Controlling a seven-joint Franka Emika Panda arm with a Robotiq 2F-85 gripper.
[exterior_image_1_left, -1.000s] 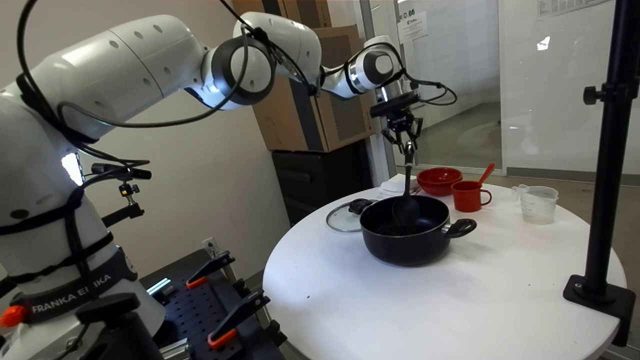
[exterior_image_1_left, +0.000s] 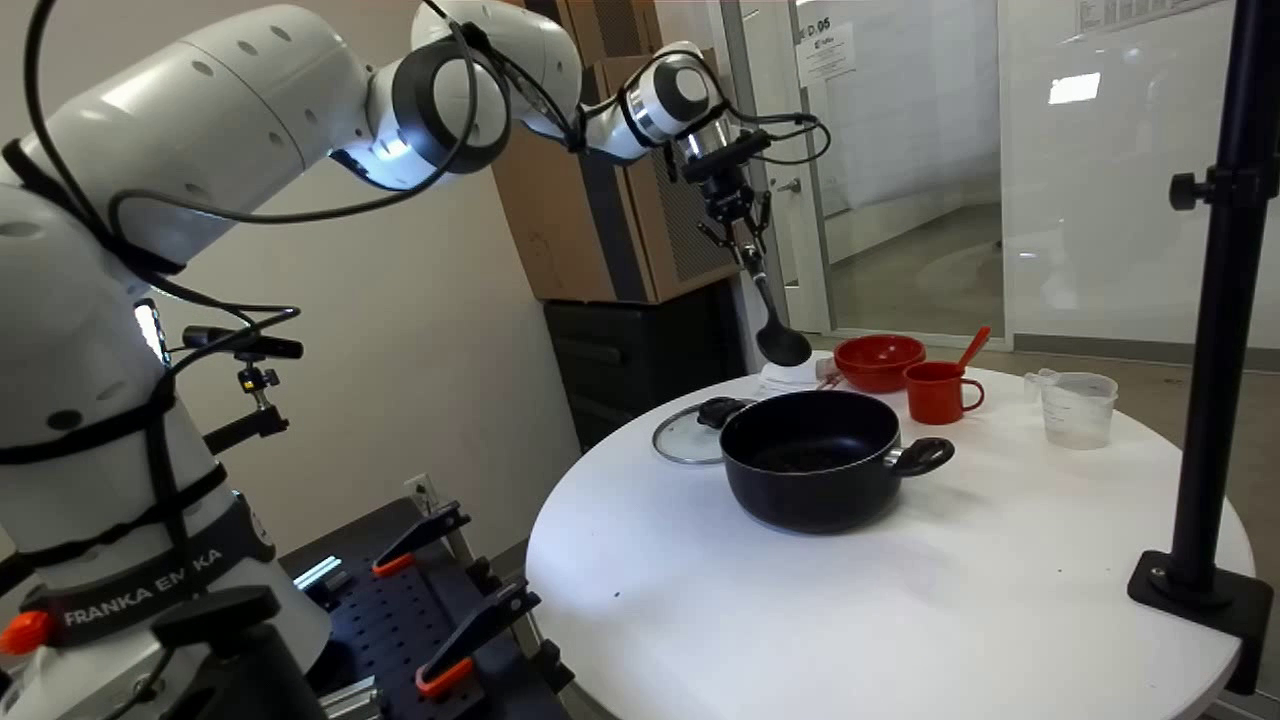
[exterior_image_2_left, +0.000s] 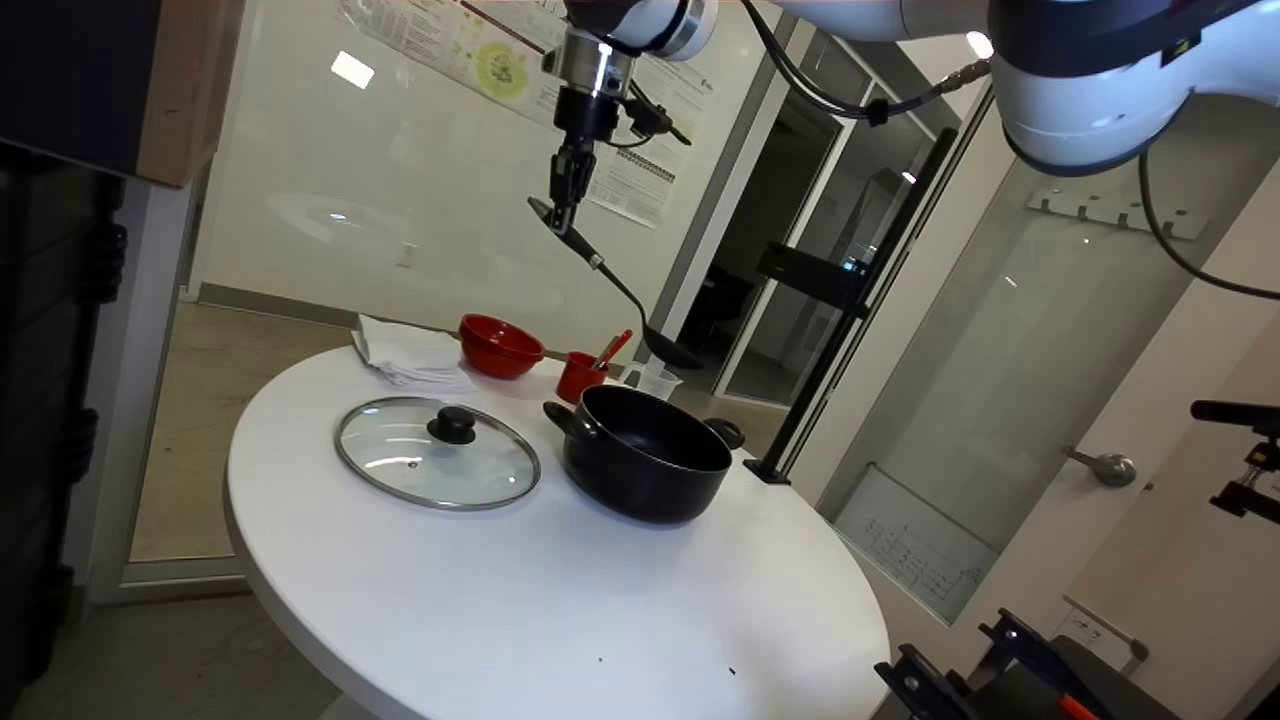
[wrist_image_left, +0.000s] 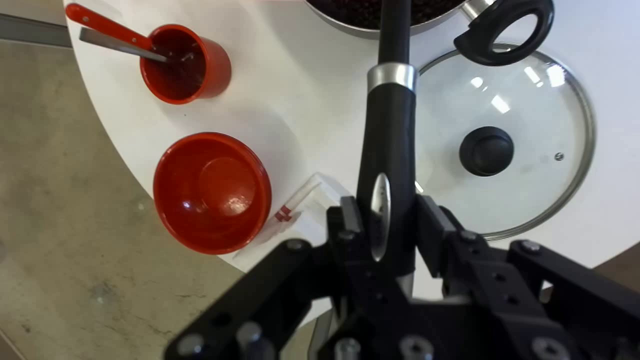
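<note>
My gripper is shut on the handle of a black ladle (wrist_image_left: 388, 129), held in the air above the table's far side. The ladle's bowl (exterior_image_1_left: 783, 344) hangs tilted, higher than the rim of the black pot (exterior_image_1_left: 806, 486); what it contains cannot be told. Dark beans (wrist_image_left: 360, 11) show inside the pot in the wrist view. Two red vessels stand beyond the pot: a bowl (wrist_image_left: 211, 192), empty on its inside, and a mug (wrist_image_left: 186, 65) with utensils leaning in it.
A glass lid (exterior_image_2_left: 396, 456) lies on the white table (exterior_image_2_left: 480, 588) beside the pot. Folded white cloth (exterior_image_2_left: 411, 350) sits near the red bowl. A clear measuring cup (exterior_image_1_left: 1076, 410) and a black post (exterior_image_1_left: 1203, 300) stand at the right. The table's front is clear.
The ladle, its bowl inside the pot a second ago, has been raised out of it. My gripper has moved up and to the left in exterior view 1, still holding the handle.
</note>
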